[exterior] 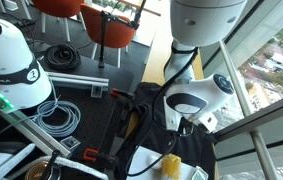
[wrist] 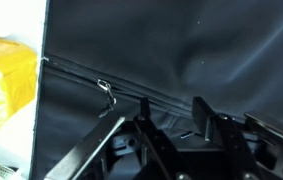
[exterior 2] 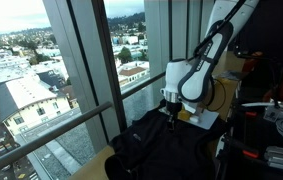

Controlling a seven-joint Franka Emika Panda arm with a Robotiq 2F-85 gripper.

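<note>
Black fabric (wrist: 201, 50), with a zipper line (wrist: 141, 88) running across it, fills most of the wrist view. A small metal zipper pull (wrist: 106, 92) lies on that line, to the left of my gripper. The two dark fingers are apart, with only fabric visible between them, so the gripper is open. In exterior view 2 the gripper (exterior 2: 175, 118) is low over the dark cloth (exterior 2: 146, 143). Whether the fingertips touch the fabric cannot be told.
A yellow packet (exterior: 171, 164) lies on a white sheet (exterior: 143, 161) beside the black fabric. Windows and a rail (exterior 2: 56, 130) border the work area. A dark cable hangs along the arm. Coiled grey cable (exterior: 59, 122) lies farther off.
</note>
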